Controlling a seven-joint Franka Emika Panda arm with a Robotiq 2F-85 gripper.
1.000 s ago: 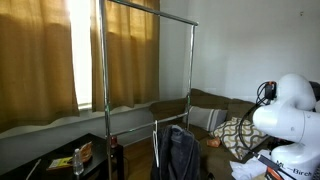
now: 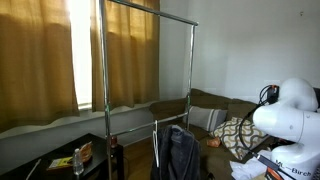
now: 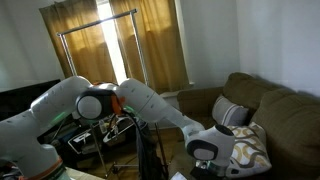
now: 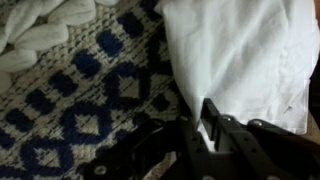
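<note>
In the wrist view, a crumpled white cloth (image 4: 240,50) fills the upper right, its folds drawn together near the fingertips. My gripper reaches in from the bottom, the tips against the cloth's lower left edge. Whether the fingers pinch the fabric or merely touch it cannot be made out. To the left and beneath spreads a woven fabric (image 4: 95,85) with a dark blue and white pattern. In exterior view 2 the arm (image 3: 185,118) extends over the couch, and its hand (image 3: 212,143) is down by the patterned pillow (image 3: 252,150).
A brown couch (image 3: 280,105) with a striped pillow (image 3: 230,113) stands against the wall. Dark garments (image 2: 178,155) hang from a metal rack (image 2: 103,60). A black table (image 2: 55,165) with small items is at the left. White cloth or paper (image 2: 247,170) lies near the couch.
Almost nothing differs in exterior view 1; the arm at the right edge has shifted very slightly.
</note>
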